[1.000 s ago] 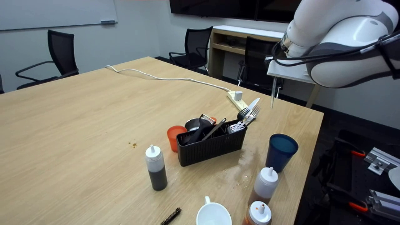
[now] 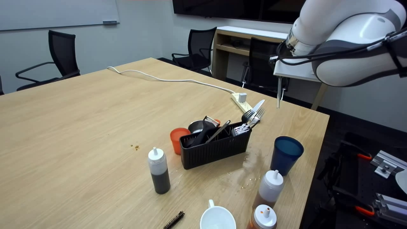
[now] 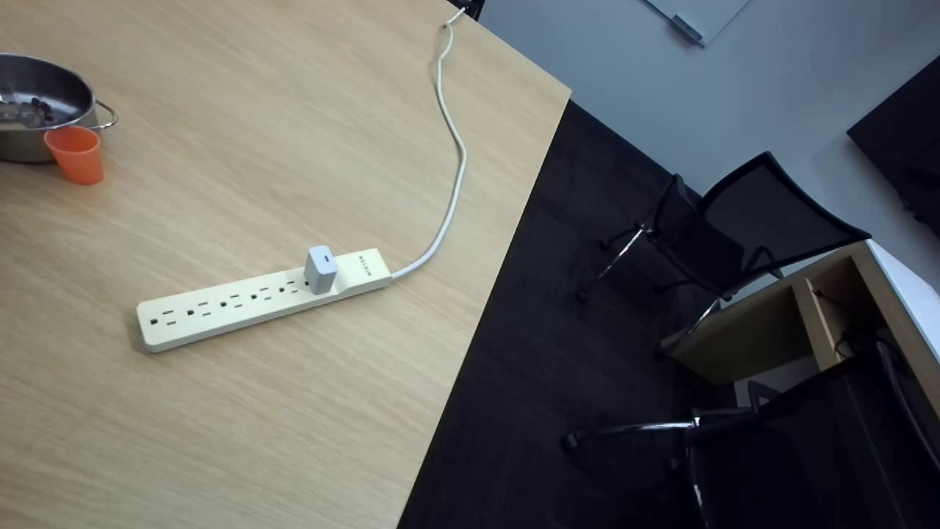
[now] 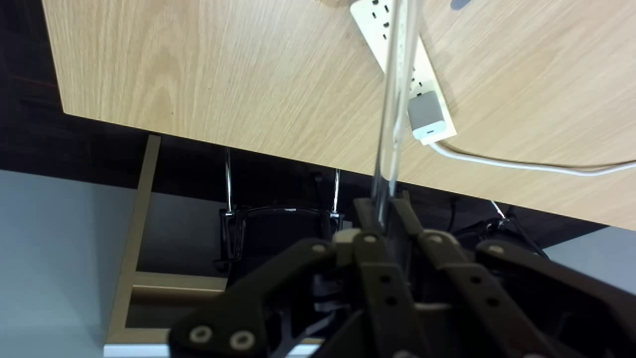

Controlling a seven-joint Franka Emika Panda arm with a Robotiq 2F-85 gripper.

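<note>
In the wrist view my gripper is shut on a long, narrow, shiny metal utensil [image 4: 395, 98], which reaches away from the fingertips; its kind is hard to tell. Exterior view 1 shows the same utensil [image 2: 279, 93] hanging nearly upright in the air beyond the black cutlery basket [image 2: 213, 151], clear of the tabletop. The fingers cannot be made out there. Forks [image 2: 256, 118], a knife [image 2: 258, 105] and other utensils stick out of the basket.
A power strip [image 3: 229, 304] with a plugged-in adapter [image 3: 321, 270] lies near the table's far edge. Around the basket stand a dark blue cup [image 2: 285, 154], an orange cup [image 2: 177, 140], several squeeze bottles [image 2: 159, 171] and a white mug [image 2: 217, 219]. The left tabletop is mostly clear.
The arm and the hanging utensil have shifted very slightly to the right and up in exterior view 1. Objects on the table look unmoved.
</note>
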